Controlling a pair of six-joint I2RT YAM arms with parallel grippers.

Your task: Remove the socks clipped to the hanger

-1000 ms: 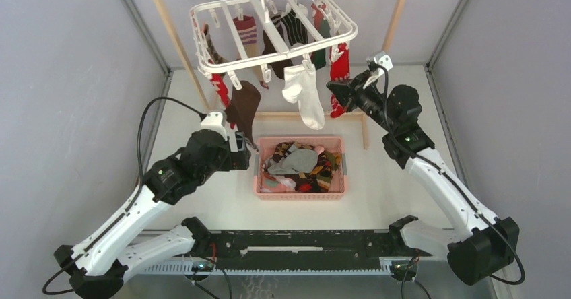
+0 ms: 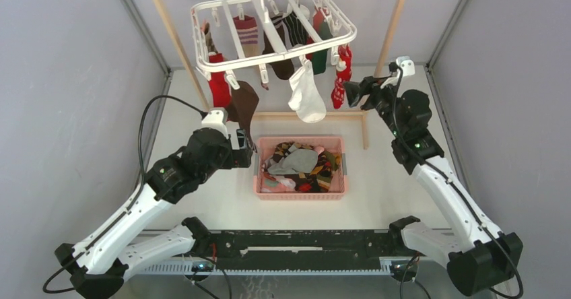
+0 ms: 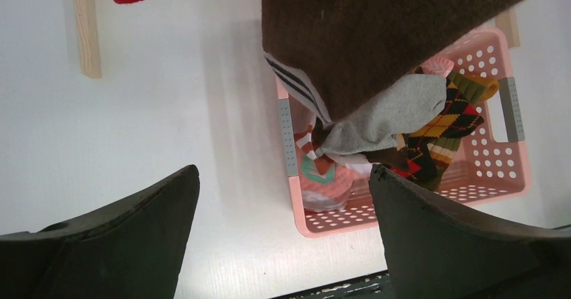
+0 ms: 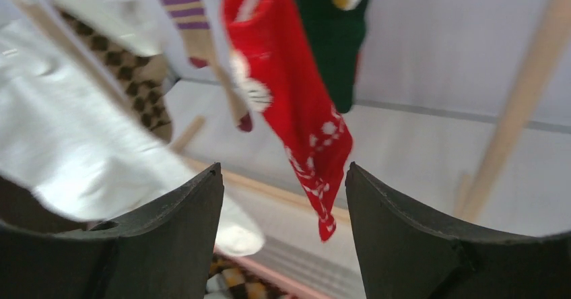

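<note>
A white clip hanger (image 2: 240, 64) holds several hanging socks, among them a white sock (image 2: 307, 98), a red patterned sock (image 2: 341, 77) and a brown sock (image 2: 241, 104). My left gripper is open below the brown sock, nothing between its fingers. My right gripper (image 2: 355, 90) is part open just right of the red patterned sock, which in the blurred right wrist view appears ahead of and between its fingertips, not visibly gripped.
A pink basket (image 2: 299, 196) with a pile of socks sits on the white board under the hanger. A wooden rack (image 2: 391, 23) stands behind, with upright posts at both sides. The board is clear either side of the basket.
My right gripper has moved right and up from about a third of a second ago, away from the white sock. The hanging socks sway. The left arm is nearly still.
</note>
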